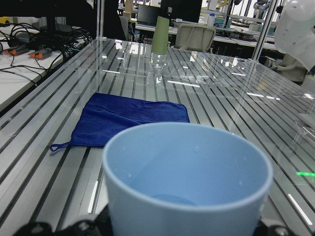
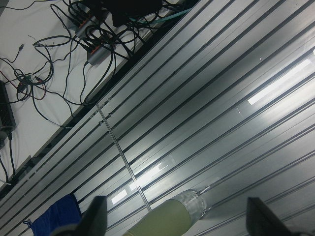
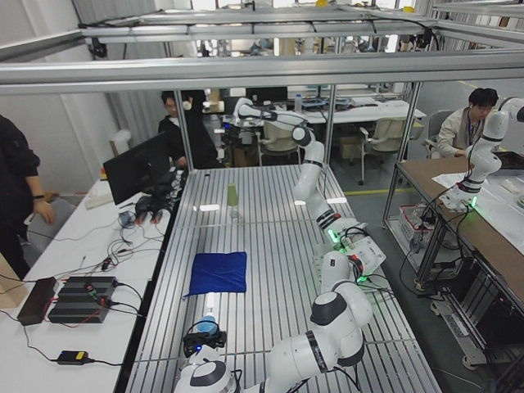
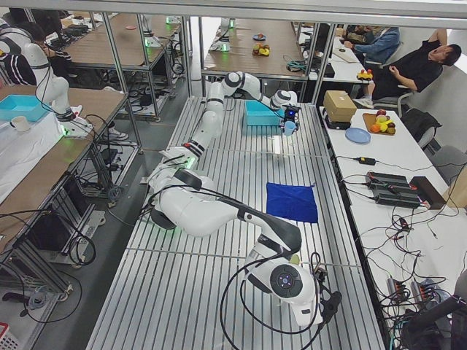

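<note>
A light blue cup (image 1: 187, 211) fills the bottom of the left wrist view, at my left gripper (image 3: 205, 342); the fingers are mostly hidden behind it, so their grip cannot be told. The cup also shows at the far end in the camera right view (image 4: 289, 127). A blue cloth (image 4: 292, 200) lies flat on the slatted table (image 4: 190, 292). A bottle with a green upper part (image 2: 162, 221) and clear end stands beyond the cloth. My right gripper (image 4: 325, 306) hangs above the bottle, its fingers apart at the bottom of the right wrist view, nothing seen between them above it.
A blue bin (image 4: 259, 115) is at the far end in the camera right view. Side tables hold power units (image 3: 82, 299), cables, a monitor (image 3: 135, 168), fruit and a plate (image 4: 357, 135). The table middle around the cloth is mostly clear.
</note>
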